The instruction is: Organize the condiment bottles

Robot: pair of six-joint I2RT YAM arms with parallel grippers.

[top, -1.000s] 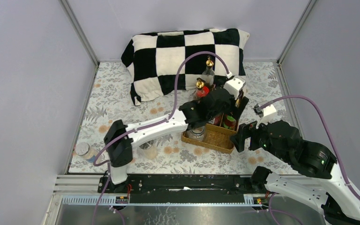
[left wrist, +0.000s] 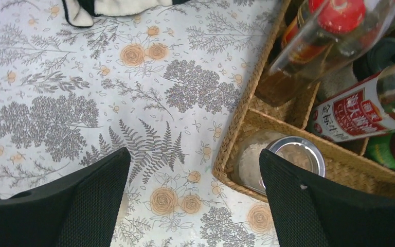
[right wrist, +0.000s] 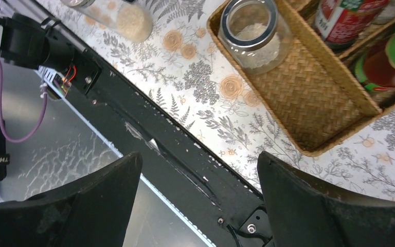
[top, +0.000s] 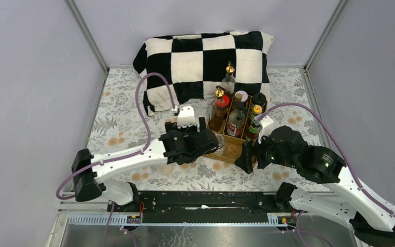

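Observation:
The woven basket (top: pixel 231 156) holds several condiment bottles in its back compartments, among them a gold-topped bottle (top: pixel 217 116), a red-labelled bottle (left wrist: pixel 357 110) and a green-capped one (right wrist: pixel 391 59). In its front compartment, at the left end, stands a silver-lidded glass jar (right wrist: pixel 252 38); the rest of that compartment is bare. Outside the basket, on the cloth, is another glass jar (right wrist: pixel 133 23) with pale contents, mostly hidden by my left arm from above. Left of the basket hovers my left gripper, open and empty. My right gripper hangs open at the basket's front right, holding nothing.
Behind the basket lies a black-and-white checkered cushion (top: pixel 186 66), with a gold-topped clear bottle (top: pixel 229 81) near it. The floral cloth (top: pixel 118 113) is clear at the left back. A dark rail (top: pixel 205 198) runs along the front edge.
My left gripper has swung left from over the basket's bottles to beside the basket, uncovering them. The right gripper has moved slightly left, toward the basket's front corner.

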